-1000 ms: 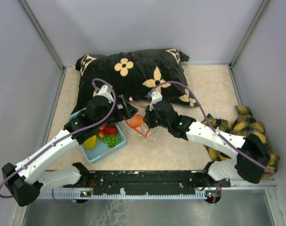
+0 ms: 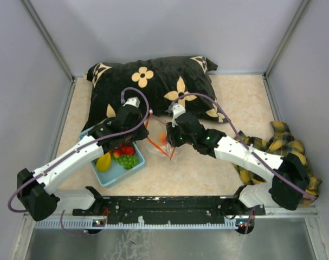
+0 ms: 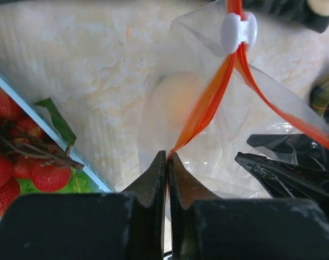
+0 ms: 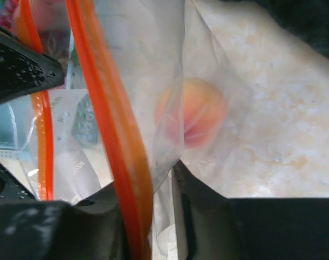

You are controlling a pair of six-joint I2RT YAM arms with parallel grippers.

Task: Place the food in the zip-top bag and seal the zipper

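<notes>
The clear zip bag with its orange zipper strips (image 2: 157,149) stands mouth-open near the middle of the table. A peach rests inside it, blurred through the film in the left wrist view. My left gripper is shut on one orange-edged rim of the bag. At the opposite rim, the right gripper (image 2: 171,135) has its fingers (image 3: 283,168) apart, with bag film around them. A white slider (image 3: 239,33) sits where the two strips meet. To the left, a blue bin (image 2: 121,177) holds a yellow fruit (image 2: 104,162), green grapes (image 2: 126,161) and strawberries (image 3: 50,173).
Behind the bag lies a large black pillow with flower shapes (image 2: 153,81). A plaid cloth (image 2: 283,143) is bunched at the right, by the right arm. Bare table (image 2: 191,179) shows in front of the bag.
My left gripper, earlier open over the bag mouth by the peach, has drawn back left and shut at the rim. The peach sits slightly further right. The right arm has barely moved.
</notes>
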